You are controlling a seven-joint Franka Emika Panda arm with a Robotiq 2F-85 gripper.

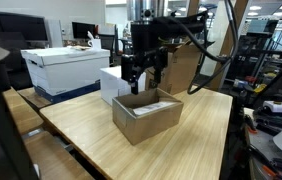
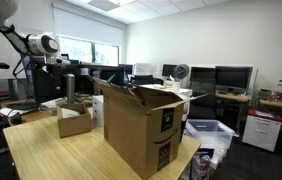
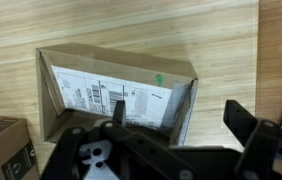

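An open cardboard tray-like box (image 1: pixel 141 127) stands on the wooden table, with a white labelled packet (image 1: pixel 153 107) inside it. In the wrist view the packet (image 3: pixel 96 92) shows printed text and barcodes and leans within the box (image 3: pixel 131 66). Over the box hangs my gripper (image 1: pixel 146 83), its fingers apart and nothing between them. Its two fingertips reach into the lower part of the wrist view, covering the box's near side. From the second exterior view the small box (image 2: pixel 76 123) appears at the far end of the table.
A large open cardboard box (image 2: pixel 146 130) takes up the table's other end. White boxes (image 1: pixel 61 70) stand behind the small box. Bare tabletop (image 1: pixel 91 135) lies in front and to the left of it.
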